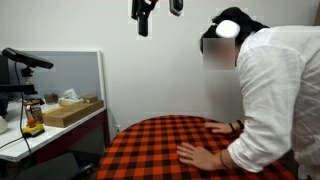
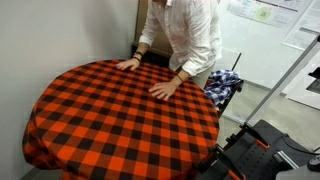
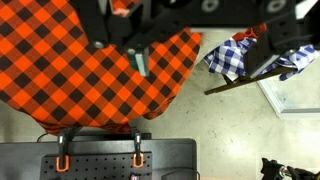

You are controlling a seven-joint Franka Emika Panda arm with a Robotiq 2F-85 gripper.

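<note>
A red and black checked cloth point(image 2: 120, 115) covers the round table and hangs over its edge. It lies mostly flat in exterior view 2. At the top of exterior view 1 my gripper point(image 1: 160, 8) hangs high above the cloth, its two fingers spread apart with nothing visible between them. Blurred dark gripper parts cross the top of the wrist view, where the cloth point(image 3: 85, 85) fills the left side. A person in a white shirt point(image 1: 275, 95) leans over the table with both hands resting on the cloth.
A side table point(image 1: 25, 145) with boxes and small items stands at the left in exterior view 1. A blue and white checked cloth point(image 2: 222, 85) hangs beside the person. The tabletop carries no objects besides the person's hands.
</note>
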